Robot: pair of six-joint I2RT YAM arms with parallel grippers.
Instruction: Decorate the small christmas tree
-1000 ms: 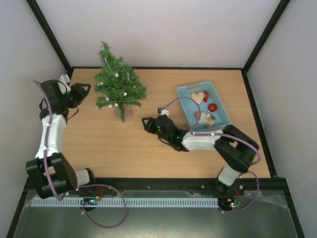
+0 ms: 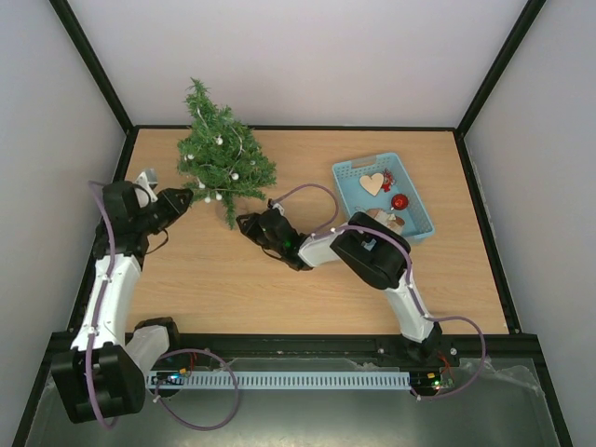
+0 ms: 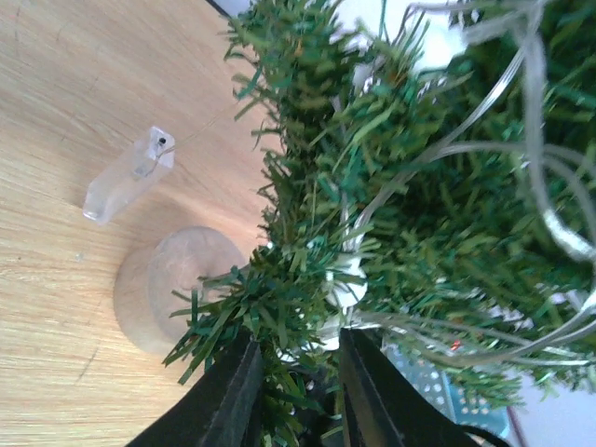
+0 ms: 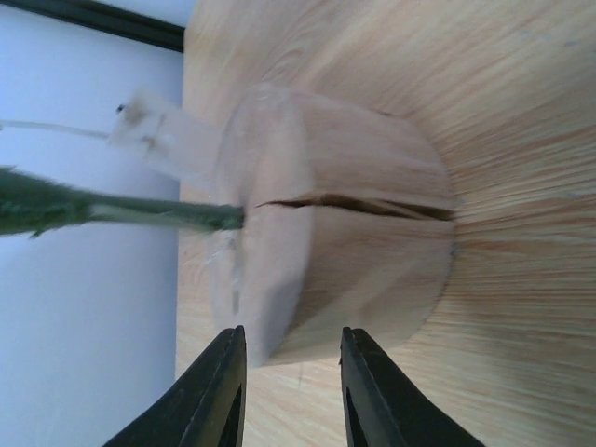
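Observation:
The small green tree point(image 2: 219, 154) stands at the back left, carrying small white balls and a thin wire. Its round wooden base point(image 4: 363, 186) fills the middle of the right wrist view, the green trunk rising from it. My left gripper point(image 2: 189, 197) is at the tree's left side, part open; in its own view green sprigs show behind and between the fingers. Close to the base on the right, my right gripper point(image 2: 244, 223) is part open, and its fingers point(image 4: 223, 382) have nothing gripped between them. A heart ornament point(image 2: 372, 182) and a red ball point(image 2: 399, 201) lie in the blue basket point(image 2: 424, 219).
A clear box point(image 3: 128, 175) on a wire lies on the table beside the base. The right forearm passes in front of the basket's near edge. The front middle of the table is free.
Both grippers have closed in on the tree: the left moved right and toward the front, the right moved left. The tree and basket stand where they were.

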